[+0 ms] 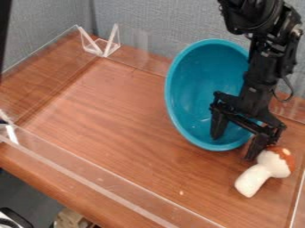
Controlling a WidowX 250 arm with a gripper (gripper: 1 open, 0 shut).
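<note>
My gripper (248, 142) is low at the right of the table, its black body in front of a turquoise bowl (188, 89) that is tilted up on the wooden table. The fingertips straddle the bowl's lower right rim, one inside the bowl and one outside, close to a toy mushroom (258, 175) with a white stem and an orange-red cap, lying on its side near the right edge. Whether the fingers are open, shut or touching the mushroom or bowl is hard to tell against the dark body.
The wooden table (95, 125) is clear across its left and middle. A clear plastic stand (100, 44) sits at the back left. Clear low barriers run along the table's edges, with grey walls behind.
</note>
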